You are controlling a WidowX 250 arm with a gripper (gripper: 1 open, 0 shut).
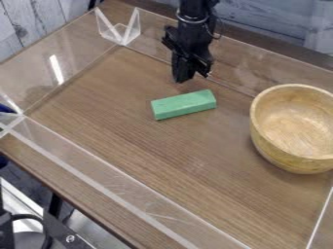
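The black robot gripper (pixel 188 70) hangs at the top centre of the camera view, its fingertips low over the wooden table and shut, with nothing visible between them. Below it, apart from the fingers, a green rectangular block (pixel 184 105) lies flat on the table at a slight slant.
A large tan wooden bowl (pixel 291 129) stands at the right. A clear plastic piece (pixel 119 26) is at the upper left, near the back. Clear strips run along the left side, and dark cables lie at the lower left corner. The middle and lower table are mostly clear.
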